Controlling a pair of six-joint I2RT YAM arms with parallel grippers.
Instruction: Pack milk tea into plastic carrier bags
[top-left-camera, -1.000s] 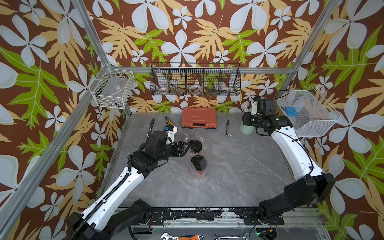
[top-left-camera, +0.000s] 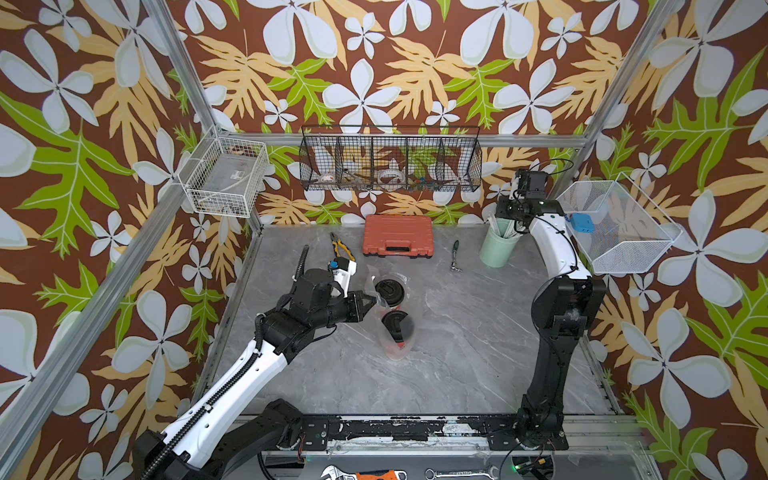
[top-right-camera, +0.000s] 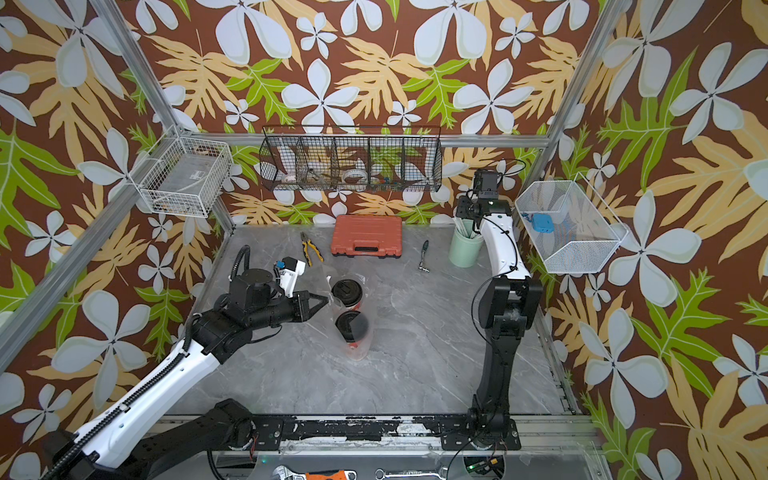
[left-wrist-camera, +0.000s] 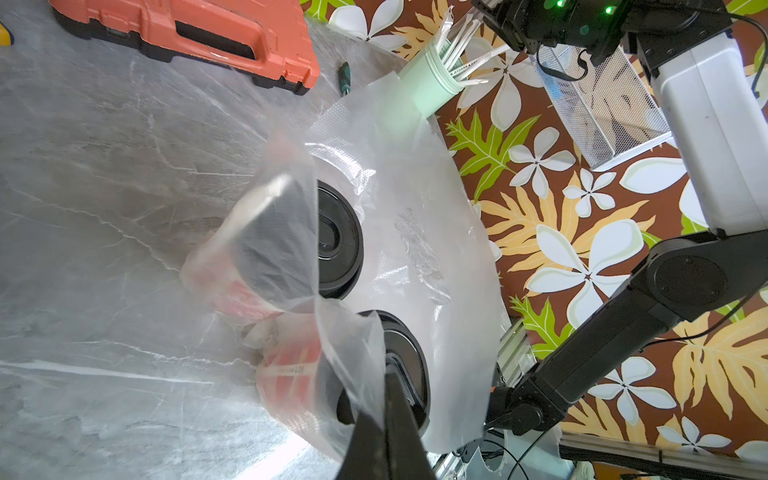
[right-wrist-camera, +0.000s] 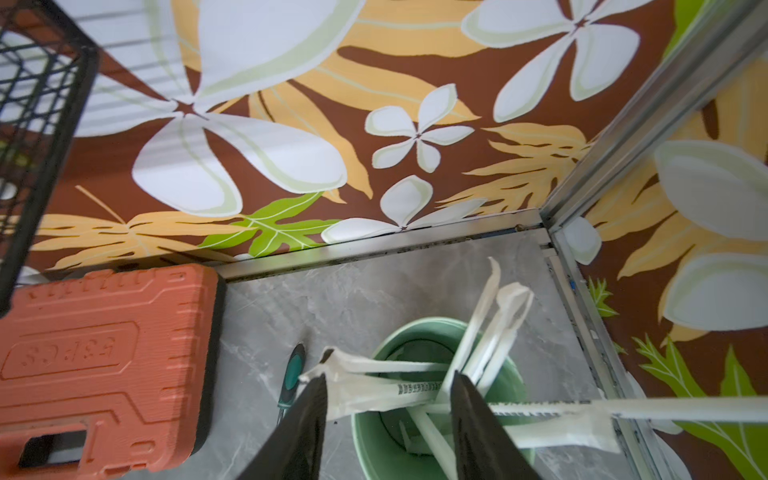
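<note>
Two cups with black lids, the far one (top-left-camera: 390, 292) and the near one (top-left-camera: 396, 325), stand inside a clear plastic bag (left-wrist-camera: 448, 264) on the grey table. Left of them, my left gripper is shut with its tips at the bag's film, which runs into them; the film looks pinched there. At the back right, my right gripper is open over the pale green holder (right-wrist-camera: 436, 324). White-wrapped straws (right-wrist-camera: 384, 392) cross the space before its fingers, and more straws (right-wrist-camera: 484, 336) stand in the holder. No grip on any of them shows.
An orange-red toolbox (top-left-camera: 397, 235) lies at the table's back. Pliers (top-left-camera: 341, 245) lie to its left and a small green-handled tool (top-left-camera: 455, 254) to its right. A black wire basket (top-left-camera: 390, 164) hangs above. Bare table lies right of the bag.
My left gripper has gone from open to shut beside the bag. The right arm has drawn inward and its gripper has shifted right and up, uncovering the straws in the holder.
</note>
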